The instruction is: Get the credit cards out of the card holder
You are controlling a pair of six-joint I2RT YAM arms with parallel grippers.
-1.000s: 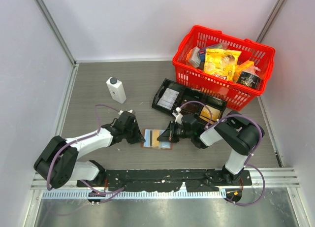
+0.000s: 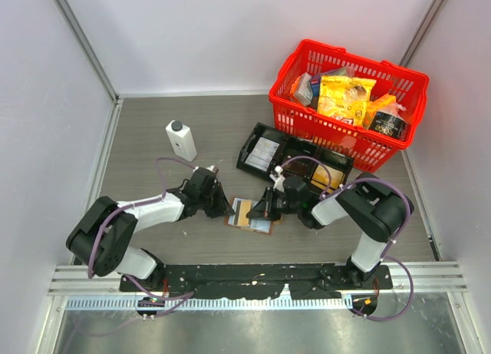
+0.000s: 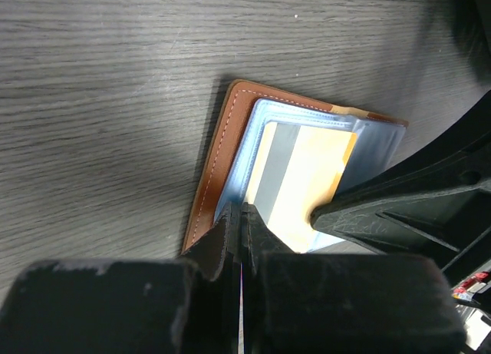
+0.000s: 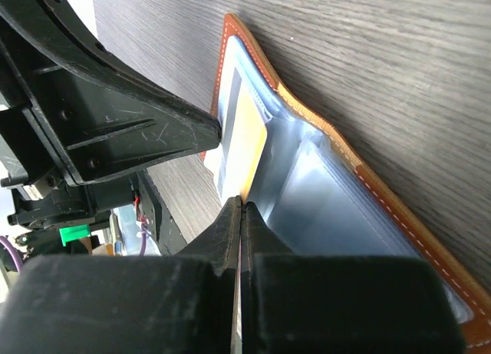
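The card holder, brown leather with pale blue sleeves (image 3: pixel 219 162) (image 4: pixel 322 193), lies on the table between my grippers. A cream and yellow card with a grey stripe (image 3: pixel 299 177) sits in it. My left gripper is shut, its tips at the holder's left part by the card's edge; nothing clearly shows between them. My right gripper is shut, its tips at the card's edge; whether the edge is between them I cannot tell. In the top view both grippers meet the holder from opposite sides.
Behind the holder lies a black compartment tray (image 2: pixel 253 158), with a red basket (image 2: pixel 284 117) of packets beyond it. A white bottle (image 2: pixel 182 143) stands at the back left. The left part of the table is largely clear.
The holder has shifted slightly to the right and turned a little. My left arm has moved right with it; the right gripper has barely moved.
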